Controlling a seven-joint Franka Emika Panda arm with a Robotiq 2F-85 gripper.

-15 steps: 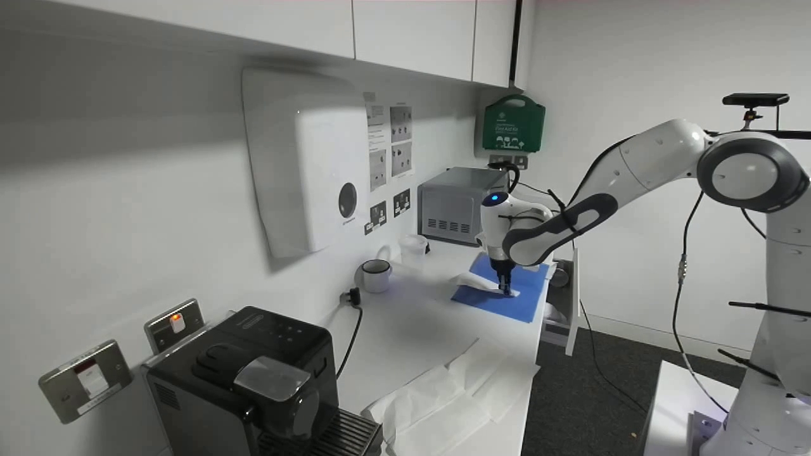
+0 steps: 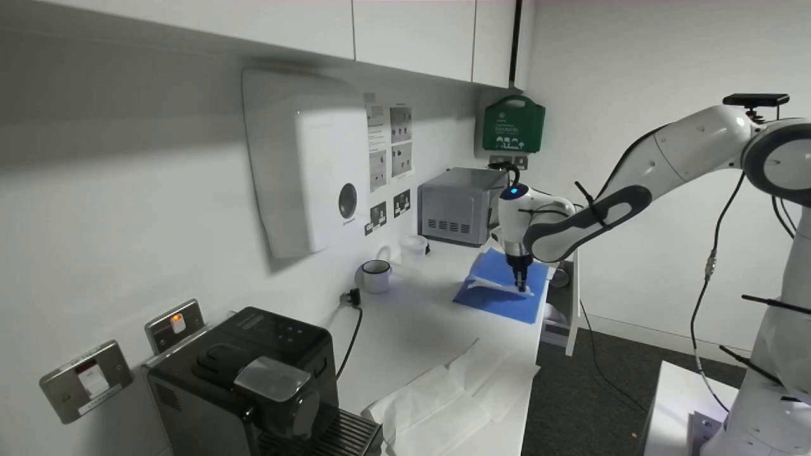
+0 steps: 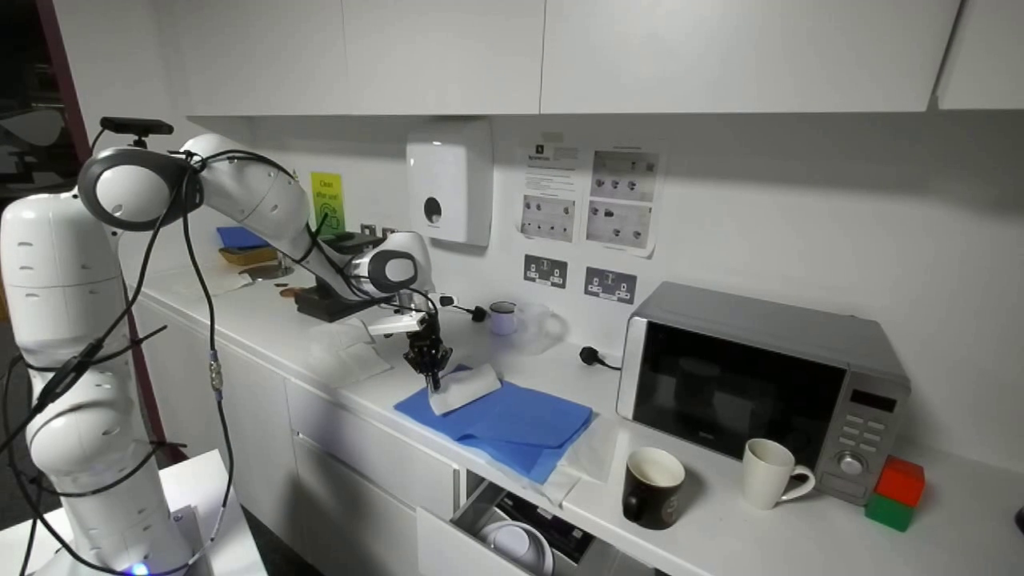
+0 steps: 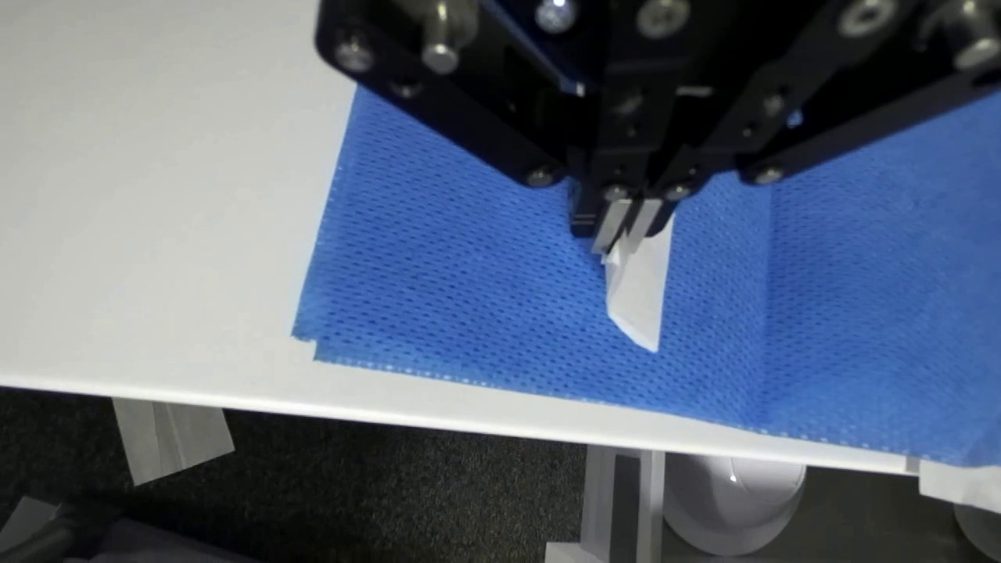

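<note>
My gripper is shut on a thin white paper towel (image 4: 640, 292), whose corner sticks out below the fingertips in the wrist view. In the second exterior view, the rest of the paper towel (image 3: 466, 389) extends to the right of the gripper (image 3: 434, 384), over the blue cloth. That blue cloth (image 3: 528, 419) lies spread on the counter close to its front edge, with a fold running across it. From the first exterior view, the gripper (image 2: 521, 287) stands low over the cloth (image 2: 502, 303).
Loose white paper sheets (image 2: 456, 399) cover the counter near the coffee machine (image 2: 251, 380). An open drawer (image 3: 523, 538) juts out under the counter. Nearby stand a black mug (image 3: 653, 490), a white mug (image 3: 770, 474) and the microwave (image 3: 749, 384).
The arm has shifted right in the first exterior view, toward the counter's front edge. The white paper towel has travelled the same way with the gripper across the blue cloth.
</note>
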